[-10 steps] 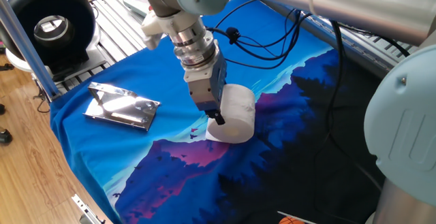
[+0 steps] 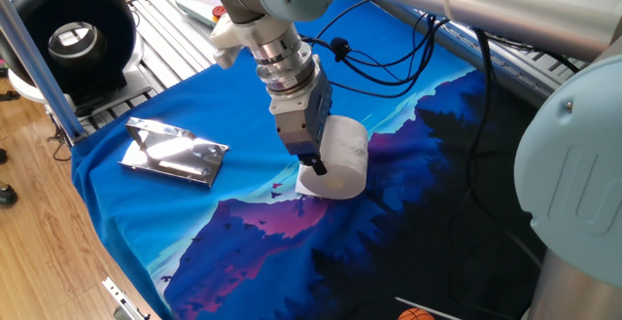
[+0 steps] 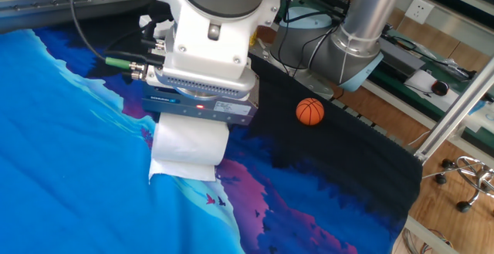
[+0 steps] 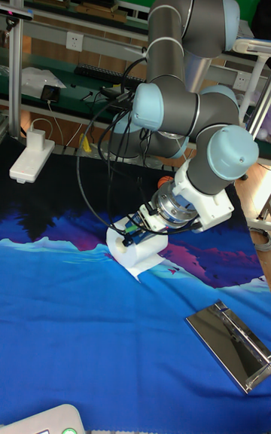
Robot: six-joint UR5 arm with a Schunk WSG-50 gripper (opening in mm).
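A white paper roll (image 2: 347, 155) lies on its side on the blue-and-purple printed cloth, a loose flap of its sheet (image 3: 182, 171) trailing on the cloth. My gripper (image 2: 325, 164) is right at the roll, its wide body above and along it. One dark finger (image 2: 319, 167) reaches down by the roll's near end in exterior view 1. The opposite finger is hidden, so whether the fingers press on the roll does not show. A shiny metal dispenser (image 2: 175, 153) sits apart from the roll; exterior view 3 has this holder (image 4: 231, 344) at the lower right.
An orange basketball-patterned ball (image 3: 310, 111) rests on the dark part of the cloth (image 3: 351, 142). Black cables (image 4: 81, 162) loop around the arm. A white power strip (image 4: 32, 159) lies at the far left in exterior view 3. Much of the blue cloth is bare.
Since about a second ago, my gripper and the roll have shifted slightly right and up in exterior view 1. They are almost where they were a second ago. The dispenser stays put.
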